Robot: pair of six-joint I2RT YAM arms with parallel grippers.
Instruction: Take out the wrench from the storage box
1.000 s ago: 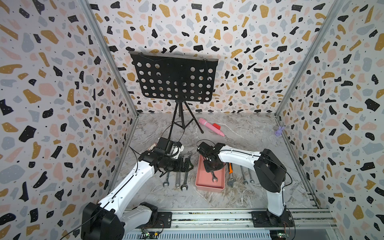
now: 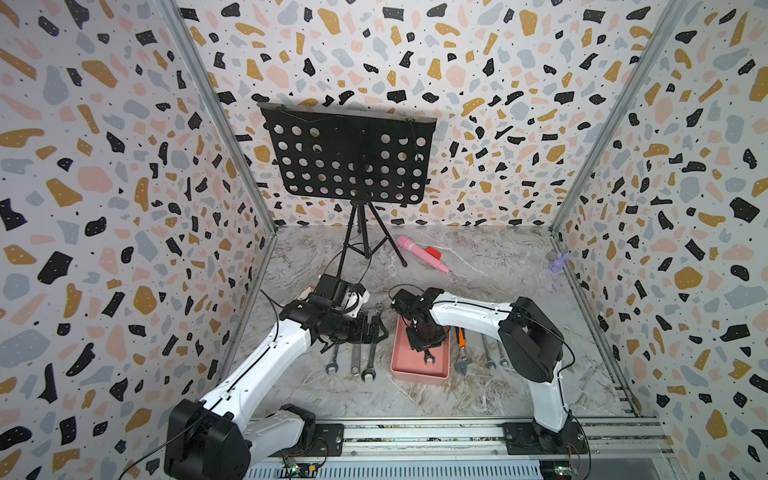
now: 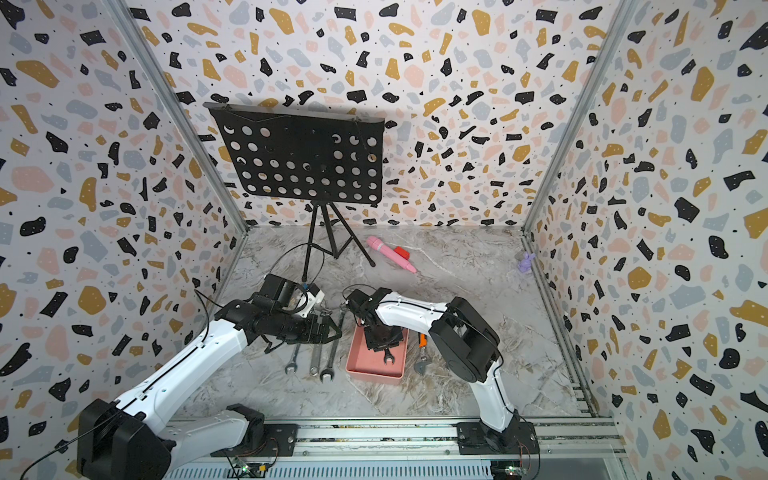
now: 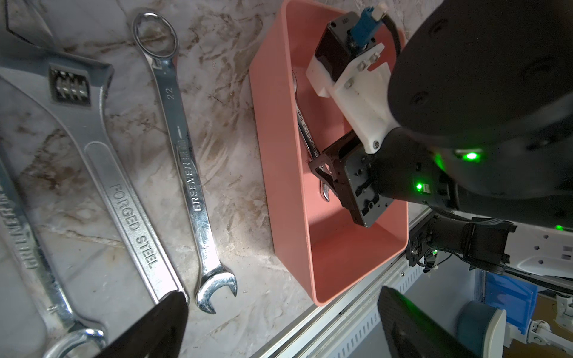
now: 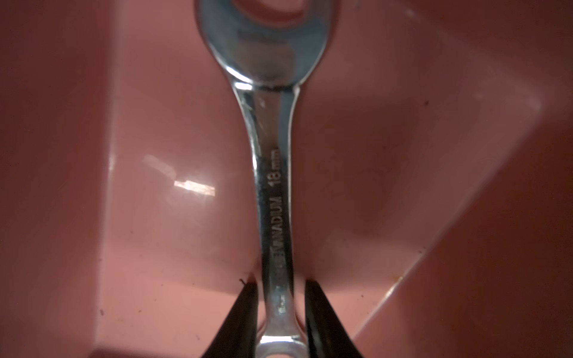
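A chrome 18 mm wrench [image 5: 271, 131] lies in the pink storage box [image 4: 280, 197]; its open end shows at the box's near part in the top left view. My right gripper is down inside the box, its two fingers open on either side of the wrench's handle near one end. My left gripper stands open above the tools left of the box, with nothing between its fingers.
Several wrenches, among them an adjustable wrench [image 4: 119, 203], lie left of the box; more tools with an orange-handled one [image 2: 461, 340] lie right. A music stand [image 2: 352, 160] and pink microphone [image 2: 420, 252] are behind.
Since about a second ago my right gripper has moved down and slightly left, deeper into the box over the wrench. The left arm looks unchanged.
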